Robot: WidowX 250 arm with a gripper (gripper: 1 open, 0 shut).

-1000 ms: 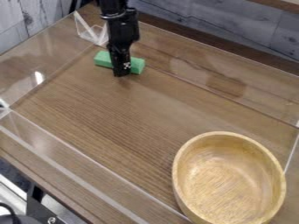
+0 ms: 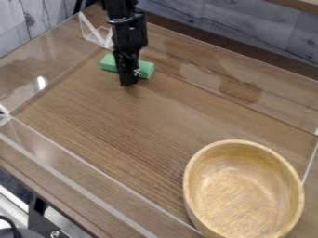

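My gripper (image 2: 125, 74), a black arm coming down from the top of the view, reaches to a green block (image 2: 144, 71) on the wooden table at the upper left. Its fingertips are over or against the block; whether they are open or shut on it is too small and dark to tell.
A large light wooden bowl (image 2: 243, 186) sits at the lower right. The middle of the table is clear. The table's left edge shows at the lower left, and something clear or whitish is beside the arm at the top.
My gripper has shifted slightly to the left, and the gripper sits a little lower over the green block, which has stayed put.
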